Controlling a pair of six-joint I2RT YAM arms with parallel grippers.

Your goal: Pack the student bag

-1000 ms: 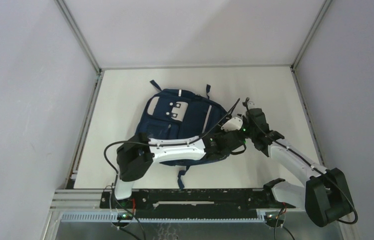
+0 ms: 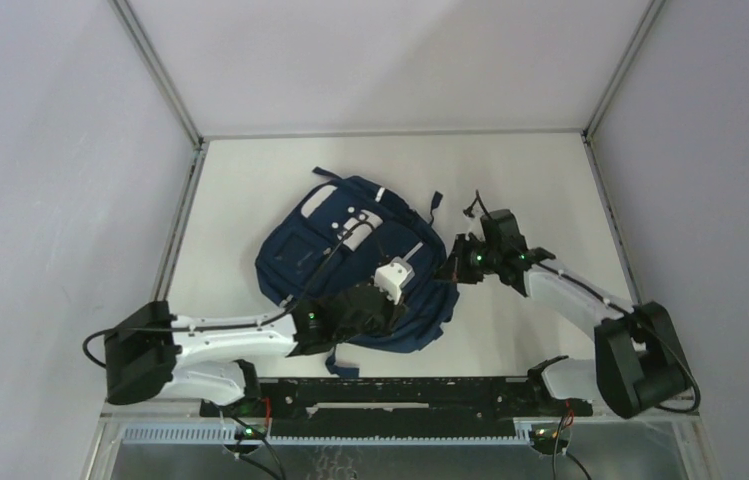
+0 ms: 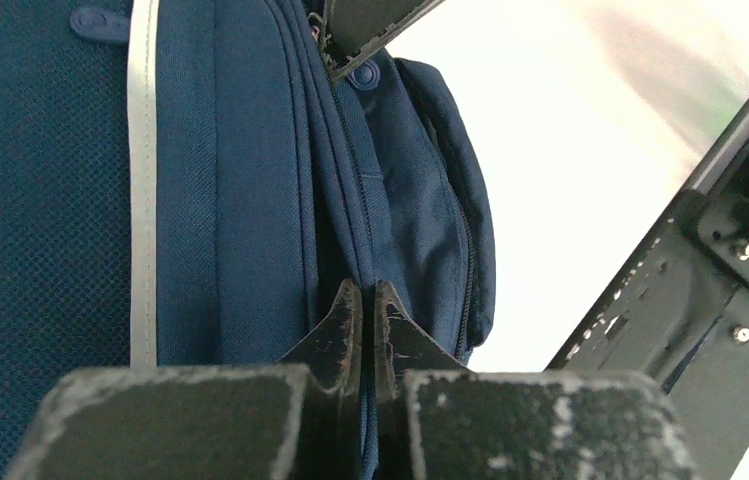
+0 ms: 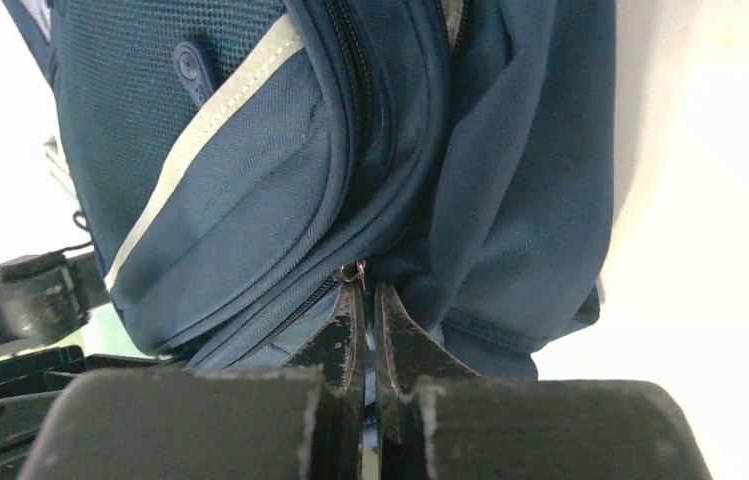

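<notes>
A navy backpack [image 2: 325, 230] with pale patches lies on the table in the top view, its near part hidden under my left arm. In the left wrist view, my left gripper is shut on a thin zippered edge [image 3: 350, 190] of the bag, the fabric running down between its fingers. My right gripper is shut at the bag's side seam, with a small metal zipper pull [image 4: 352, 272] right at its tips and blue cloth showing between the fingers. From above, the right gripper [image 2: 449, 270] meets the bag's right side.
The bag's loose strap [image 2: 341, 364] hangs towards the table's front edge. White table surface [image 2: 540, 190] is free behind and to the right of the bag. Walls close in the left, right and back.
My left gripper has moved left and nearer the front, drawing away from the right one. The right gripper has shifted slightly left. The bag has turned a little clockwise.
</notes>
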